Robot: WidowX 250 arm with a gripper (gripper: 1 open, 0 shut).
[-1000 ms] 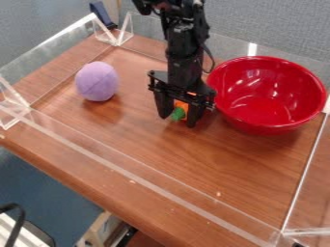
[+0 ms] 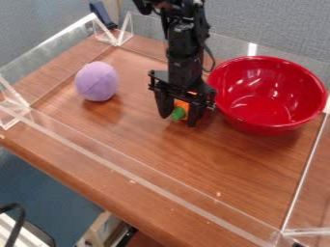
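My black gripper (image 2: 182, 101) is low on the wooden table, its fingers around a small orange object with a green part (image 2: 179, 112). Whether the fingers press on it or only surround it I cannot tell. A red bowl (image 2: 268, 96) sits just to the right of the gripper, and a purple ball (image 2: 98, 81) lies to the left.
Clear plastic barriers edge the wooden table (image 2: 154, 178), with a grey wall behind. The front and middle of the table are free of objects.
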